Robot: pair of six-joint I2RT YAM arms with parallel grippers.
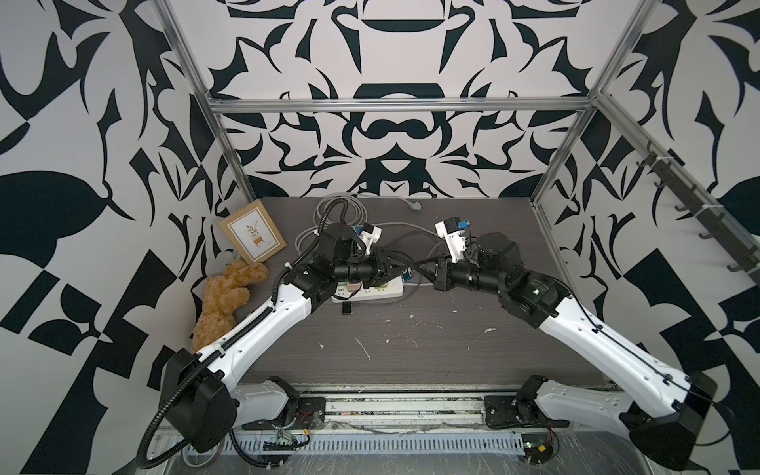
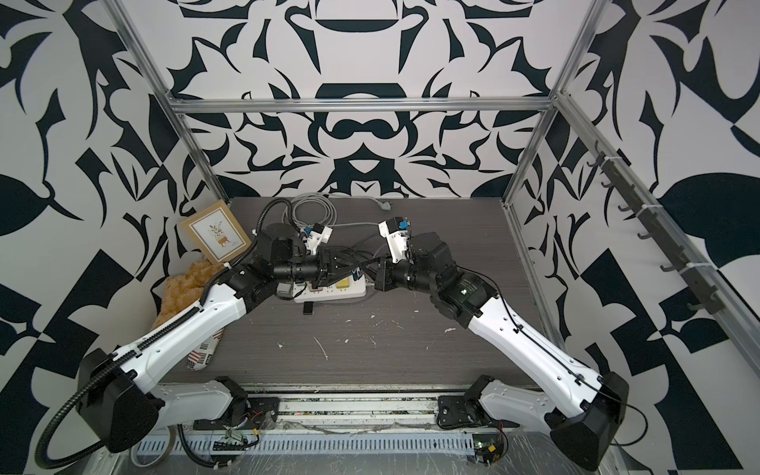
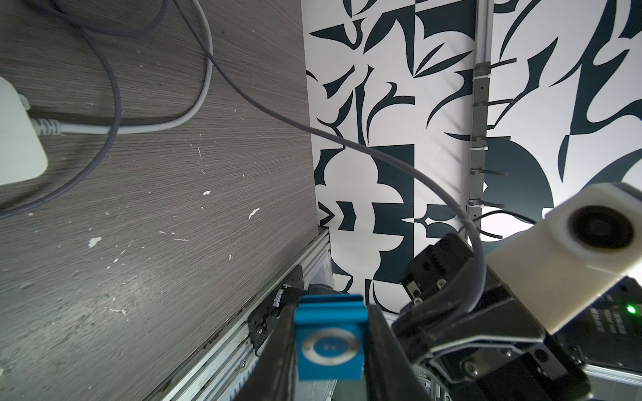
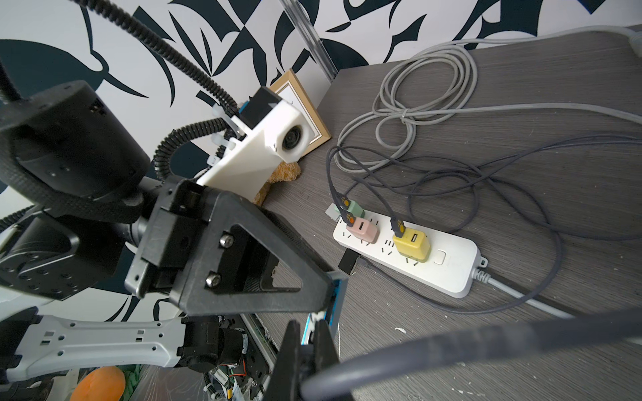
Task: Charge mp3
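Observation:
The small blue mp3 player [image 3: 331, 341], with a pale ring on its face, is pinched in my left gripper, which is shut on it above the table. Edge-on, the same mp3 player [image 4: 339, 300] shows in the right wrist view. Opposite, my right gripper is shut on the end of a dark grey cable [image 4: 481, 357]. Its fingertips stand very close to the player. The cable's plug is hidden by the fingers, so I cannot tell whether it touches or enters the player. In the top left view both grippers almost meet over the power strip [image 1: 384, 293].
Yellow [image 4: 412, 246], pink [image 4: 362, 230] and green [image 4: 353, 208] chargers with cables sit in the strip. Coiled grey cord [image 4: 461, 80] lies behind. A picture frame [image 1: 253, 231] and plush toy [image 1: 225, 297] stand left. The front and right table are mostly clear.

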